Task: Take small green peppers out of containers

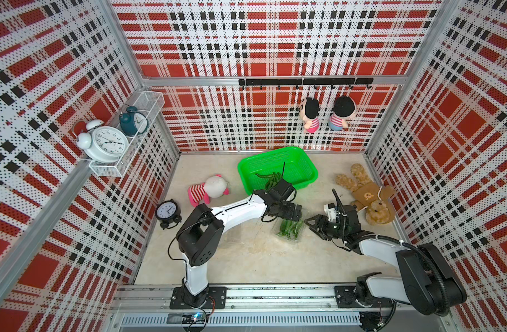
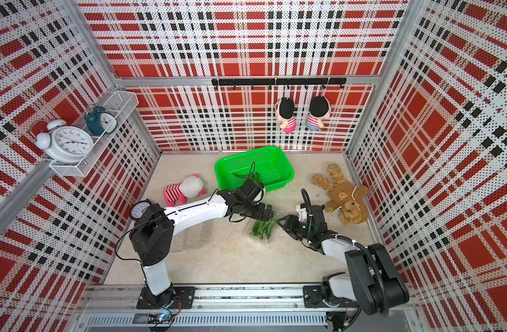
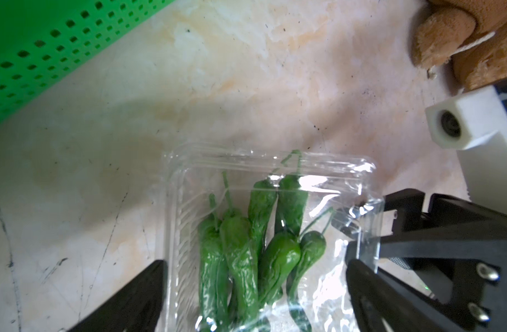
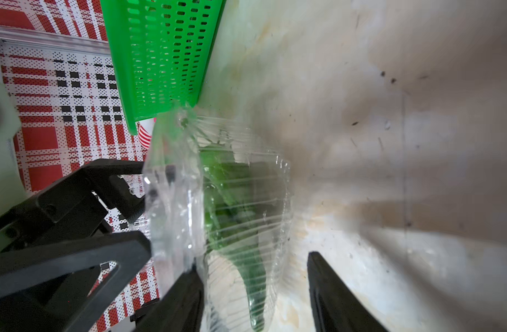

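Observation:
A clear plastic container (image 3: 176, 221) holding several green peppers (image 3: 239, 260) lies on the table in front of the green basket (image 1: 246, 168), which holds more green peppers. My left gripper (image 1: 291, 213) hovers over the container, open, its blurred fingers at either side in the left wrist view. My right gripper (image 1: 315, 224) is at the container's right edge; in the right wrist view the near wall stands between its part-open fingers (image 4: 328, 293). I cannot tell whether they touch it.
A teddy bear (image 1: 369, 196) lies at the right, a striped plush (image 1: 206, 191) and a black clock (image 1: 166, 211) at the left. Two dolls hang on the back rail. The table front is mostly clear.

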